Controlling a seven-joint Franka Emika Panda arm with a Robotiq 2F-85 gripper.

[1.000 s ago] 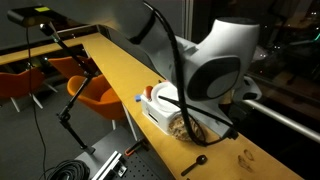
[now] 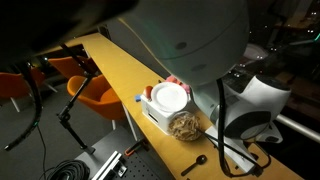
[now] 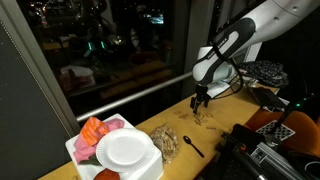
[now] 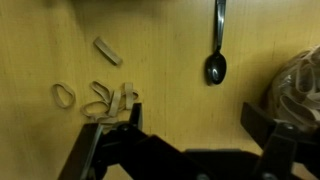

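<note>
My gripper stands open above the wooden table, its two black fingers wide apart with nothing visible between them. Below and to its left in the wrist view lie several tan loops and strips (image 4: 97, 107), looking like rubber bands. One short tan strip (image 4: 107, 50) lies apart from the others. A black spoon (image 4: 216, 62) rests farther up, between the two fingers' lines. At the right edge is a tangled, tan bundle (image 4: 297, 90), partly cut off. In exterior view 2 the gripper (image 3: 200, 101) hangs low over the table's right part, near the small strips.
A white plate (image 3: 124, 147) covers part of a white container (image 3: 152, 165), left of the bundle (image 3: 166, 138). Red and orange items (image 3: 92, 132) lie behind the plate. Bare tabletop (image 2: 210, 170) surrounds the spoon (image 2: 194, 165). Orange chairs (image 2: 97, 97) stand off the table.
In exterior view 1 the arm has swung right and lower, from near the bundle to the table's right part. The bundle now shows more fully; the table objects appear unmoved.
</note>
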